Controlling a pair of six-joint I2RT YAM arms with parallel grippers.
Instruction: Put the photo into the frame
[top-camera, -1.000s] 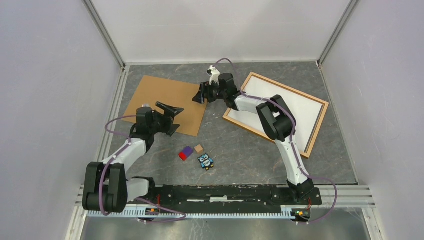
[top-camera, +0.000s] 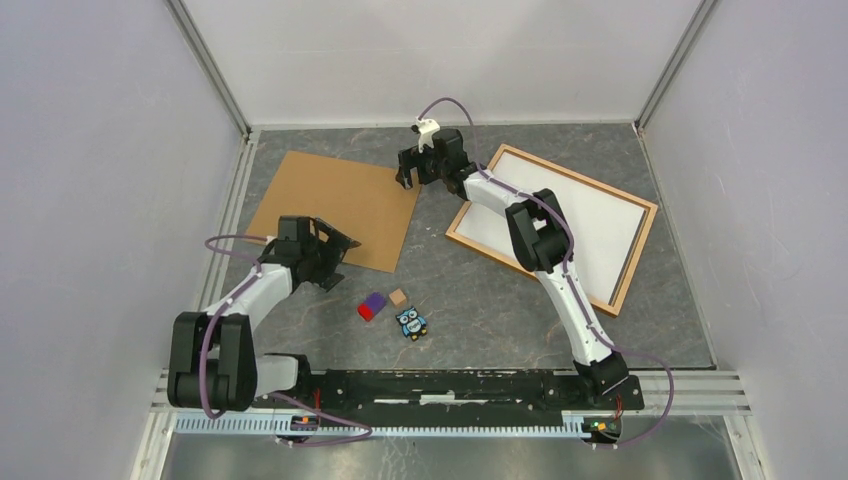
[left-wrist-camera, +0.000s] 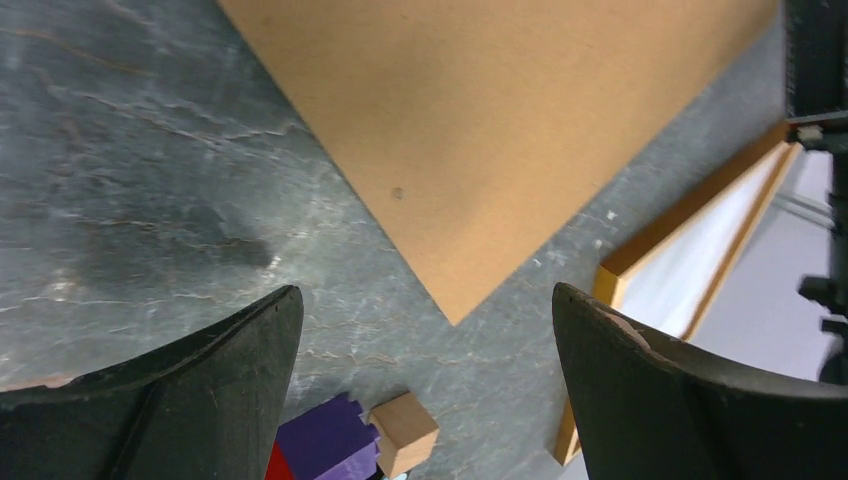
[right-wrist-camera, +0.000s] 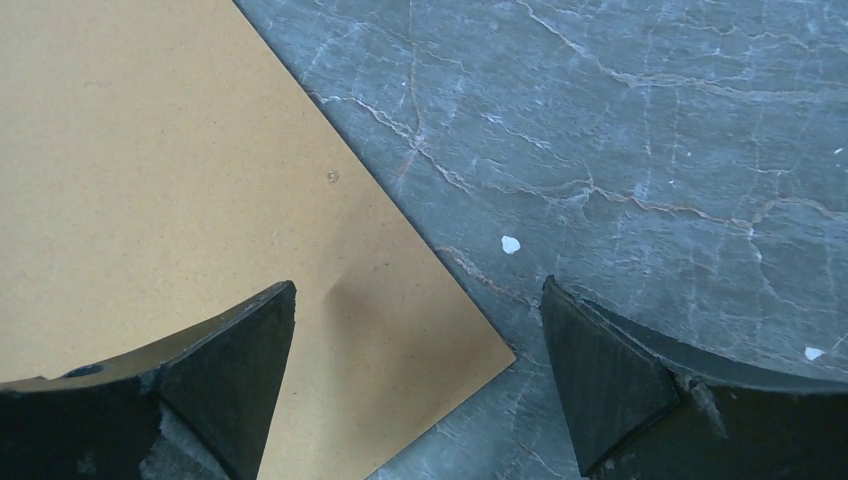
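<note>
A brown oblong sheet (top-camera: 335, 190) lies on the grey floor at the back left. My left gripper (top-camera: 335, 255) is open over its near-left part; in the left wrist view the sheet's corner (left-wrist-camera: 450, 290) shows beyond the empty fingers. My right gripper (top-camera: 410, 170) is open at the sheet's back right corner (right-wrist-camera: 440, 360), which lies below its empty fingertips. The wooden frame (top-camera: 632, 260), with a white inside (top-camera: 600, 230), lies on the right, partly behind my right arm.
A red-and-purple block (top-camera: 372, 306), a small wooden cube (top-camera: 397, 297) and an owl figure (top-camera: 411, 323) lie at the front middle. The floor between them and the frame is clear. Walls bound the area.
My right gripper has moved toward the back, to the sheet's corner. My left gripper has shifted slightly, its fingers lower in the top view.
</note>
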